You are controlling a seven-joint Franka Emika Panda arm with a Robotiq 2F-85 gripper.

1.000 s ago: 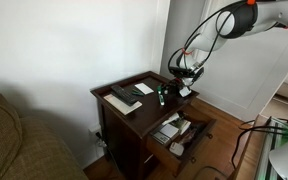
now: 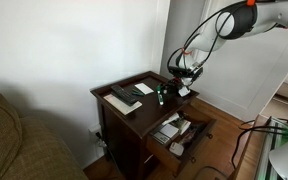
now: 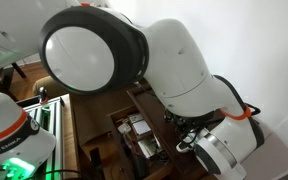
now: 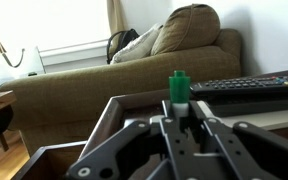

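A small upright object with a green top (image 4: 180,88) and a pale lower part stands between the fingertips of my gripper in the wrist view. The fingers are shut on it, and its lower end is hidden by the fingers. In exterior view 1 the green piece (image 2: 161,97) shows as a small spot at the gripper, above the dark dresser top (image 2: 139,117). The arm hides most of the gripper in exterior view 2.
A black remote (image 4: 249,92) lies on the dresser top, near white papers (image 2: 119,104). Below, an open drawer (image 2: 177,150) holds several pale items. A brown couch (image 4: 134,88) stands beyond the dresser.
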